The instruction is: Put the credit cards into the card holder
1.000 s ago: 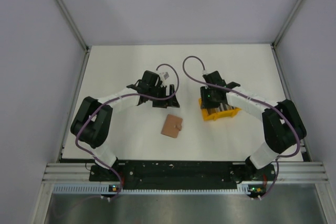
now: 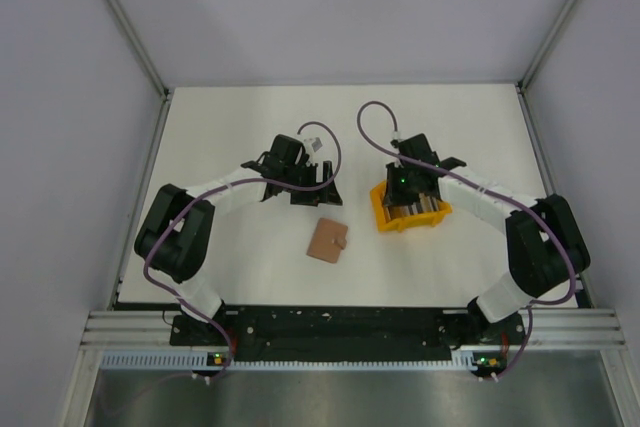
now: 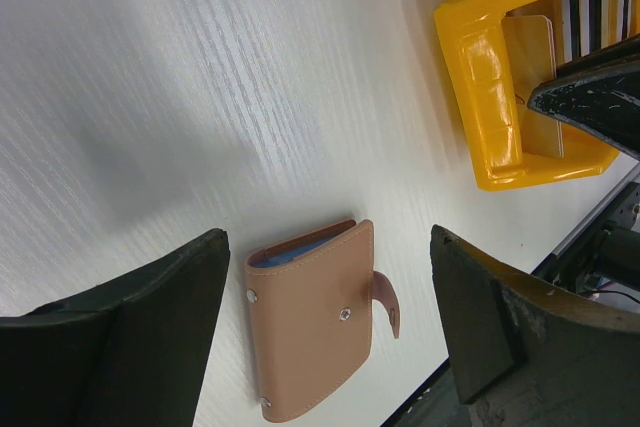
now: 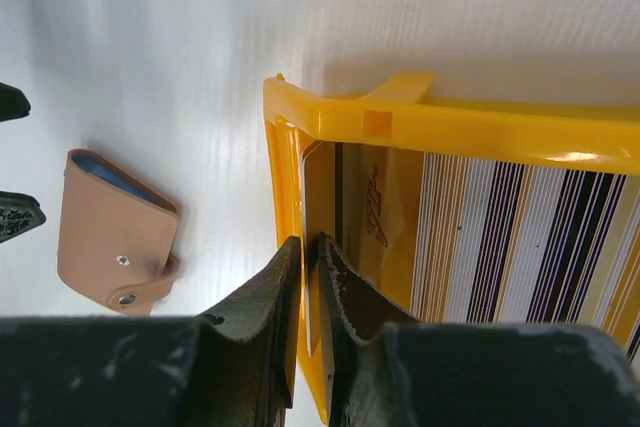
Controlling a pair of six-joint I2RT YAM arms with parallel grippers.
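The brown card holder (image 3: 310, 322) lies on the table with its mouth slightly parted, showing a blue lining. In the left wrist view my left gripper is open over its mouth end, nothing between the fingers. Credit cards stand in a row in the yellow bin (image 4: 480, 132). At the bin's left end, a brown card (image 4: 318, 192) stands on edge beside the wall. My right gripper is down there, its fingertips close together on either side of that card's edge; whether they grip it does not show.
More striped card edges (image 4: 490, 237) fill the bin to the right. White table (image 2: 230, 247) lies clear around the holder and between it and the bin. The two grippers are not far apart.
The yellow bin has shifted a little to the left, and my right arm has shifted slightly. My left arm and the card holder have stayed put.
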